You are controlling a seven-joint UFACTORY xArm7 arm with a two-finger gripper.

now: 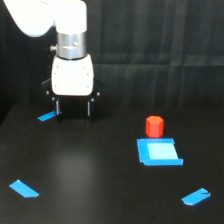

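Observation:
At the back left of the dark table hangs my gripper (74, 107), pointing down, its two thin dark fingers spread apart and nothing visible between them. Well to its right stands a small red block (154, 126), at the far edge of a pale square (161, 151) bordered with blue tape. Whether the block touches the taped border is hard to tell from this angle. A wide gap separates gripper and block.
Strips of blue tape lie on the table: one (48, 116) beside the gripper, one (24, 188) at the front left, another (196, 197) at the front right. The table's middle (90, 165) is bare. A dark curtain (150, 50) hangs behind.

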